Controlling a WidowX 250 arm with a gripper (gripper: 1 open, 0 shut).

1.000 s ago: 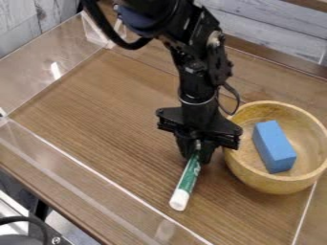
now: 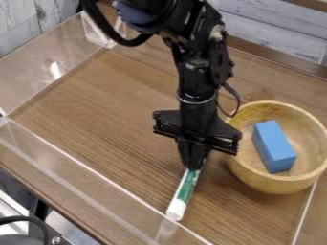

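My black gripper point(image 2: 192, 158) points down over the wooden table, its fingertips low at the upper end of a green-and-white stick-like object point(image 2: 182, 199) lying toward the front edge. The fingers are shut; whether anything is between them is hidden by the gripper's body.
A yellow bowl point(image 2: 293, 170) with a blue block point(image 2: 272, 144) in it stands right beside the gripper on the right. The left part of the wooden table point(image 2: 90, 115) is clear, bordered by clear plastic walls.
The gripper and the green-and-white object have shifted slightly left; the object's lower end now lies a little further left.
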